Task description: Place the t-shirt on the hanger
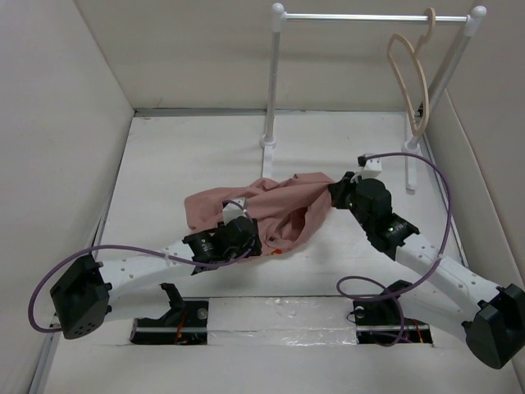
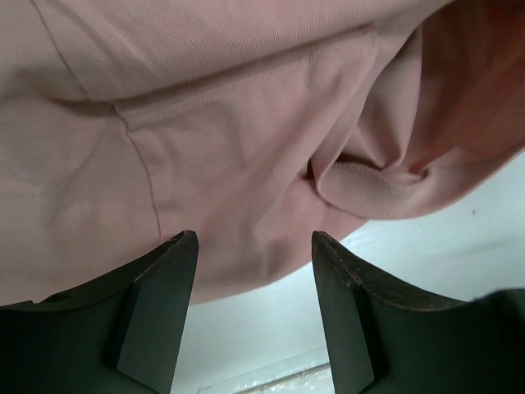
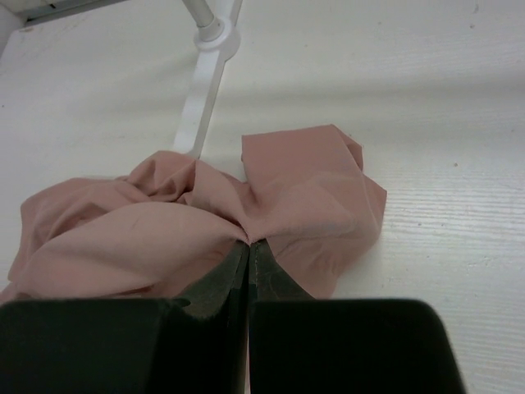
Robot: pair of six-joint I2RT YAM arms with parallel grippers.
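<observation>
The pink t shirt (image 1: 279, 201) lies crumpled on the white floor, its right end lifted to my right gripper (image 1: 336, 193), which is shut on that cloth; in the right wrist view the fabric gathers at its fingertips (image 3: 261, 263). My left gripper is open over the shirt, with folds and seams of cloth (image 2: 230, 156) below its parted fingers and none visibly between them. A beige hanger (image 1: 421, 82) hangs at the right end of the rack's rail (image 1: 369, 18).
The rack's left post (image 1: 271, 82) and foot (image 1: 267, 160) stand just behind the shirt. White walls enclose the area on the sides and back. Bare floor shows left and right of the shirt.
</observation>
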